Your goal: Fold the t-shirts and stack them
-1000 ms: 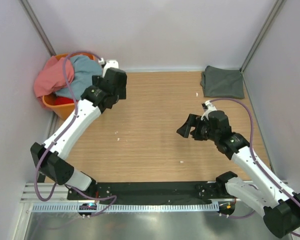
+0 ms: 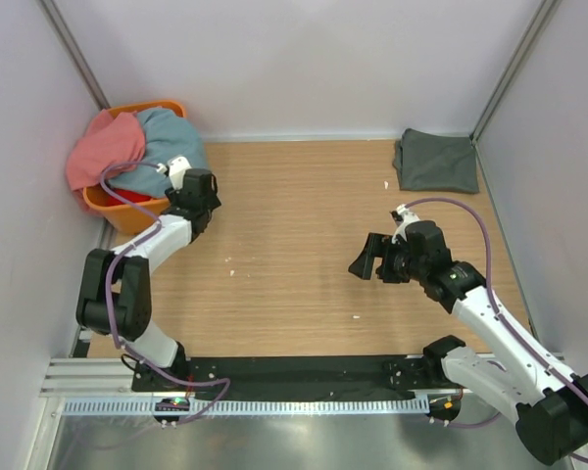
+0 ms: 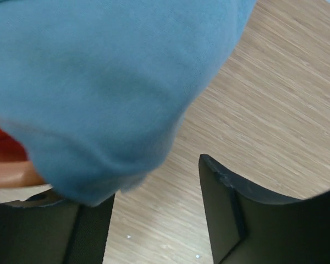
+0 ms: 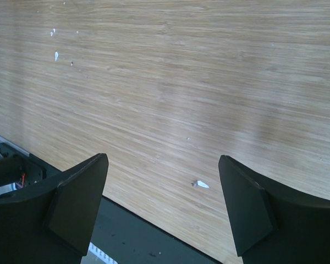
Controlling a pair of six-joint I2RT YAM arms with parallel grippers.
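Observation:
A blue-grey shirt (image 2: 170, 137) hangs over the right rim of the orange basket (image 2: 142, 213). Beside it drapes a coral shirt (image 2: 106, 150), and some red cloth (image 2: 129, 196) shows inside. My left gripper is at the basket's right side with its fingers apart; the blue-grey shirt's lower edge hangs by the left finger, nothing visibly pinched. At the back right lies a dark grey folded shirt (image 2: 438, 163), flat on the table. Over the bare table to the right, my right gripper stands open and empty.
The middle of the wooden table (image 2: 294, 235) is clear apart from small white flecks. Walls enclose the left, back and right sides. A dark rail (image 2: 294, 377) runs along the front edge.
The right arm has barely moved. The shirts look unchanged.

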